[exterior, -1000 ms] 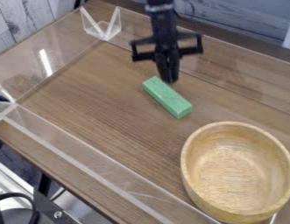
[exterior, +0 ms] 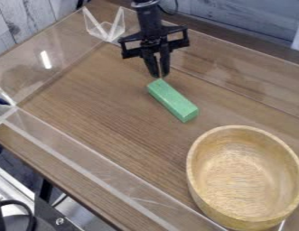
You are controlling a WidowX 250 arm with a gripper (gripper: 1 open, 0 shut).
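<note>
My black gripper point(exterior: 159, 65) hangs over the back middle of the wooden table, just behind a green rectangular block point(exterior: 172, 100) that lies diagonally on the wood. The gripper looks shut, with nothing visible between its fingers. Its tip is slightly above and behind the block's far end, apart from it in the image.
A large tan round bowl point(exterior: 241, 178) fills the front right. A clear plastic holder point(exterior: 105, 27) stands at the back left. Clear plastic edging runs along the left side, and black cables lie at the lower left. The middle left of the table is clear.
The gripper was farther right a second ago; now it sits slightly left. The green block looks unmoved.
</note>
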